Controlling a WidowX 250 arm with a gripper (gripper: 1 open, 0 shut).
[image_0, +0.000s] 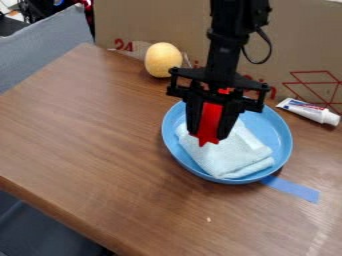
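Note:
My black gripper (211, 108) hangs over a blue plate (274, 132), shut on a red object (210, 124) that is held upright, its upper part mostly hidden by the fingers. Beneath it a folded white cloth (235, 158) lies in the plate. Whether the red object touches the cloth I cannot tell.
A yellow round object (163, 60) stands at the back, left of the arm. A toothpaste tube (307, 110) lies right of the plate. A cardboard box (147, 18) closes off the back. Blue tape (294, 188) is on the table (80, 130), whose left part is clear.

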